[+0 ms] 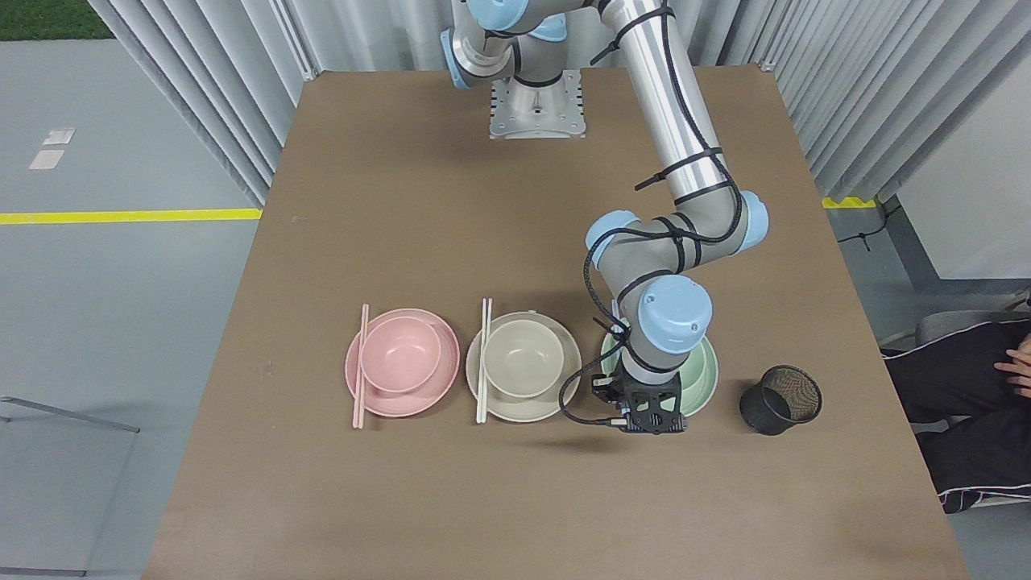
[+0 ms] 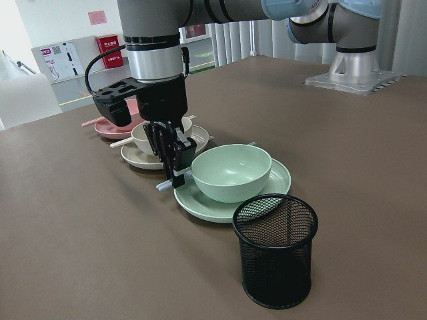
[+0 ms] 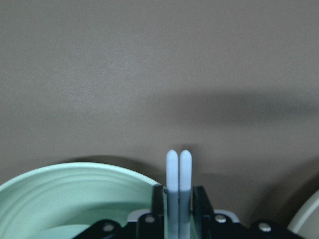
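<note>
A green plate (image 1: 702,382) with a green bowl (image 2: 231,175) on it sits beneath my wrist. My gripper is at the plate's edge, its fingers around a pair of pale chopsticks (image 3: 184,174), which point out past the rim in the wrist view. In the front view my wrist hides the gripper and much of the green setting. To the left stand a cream plate (image 1: 522,406) and bowl with white chopsticks, then a pink plate (image 1: 426,391) and bowl with pink chopsticks.
A black mesh pen cup (image 1: 779,399) stands right of the green plate. The table's front and left areas (image 1: 290,464) are bare. A seated person is at the right edge, off the table.
</note>
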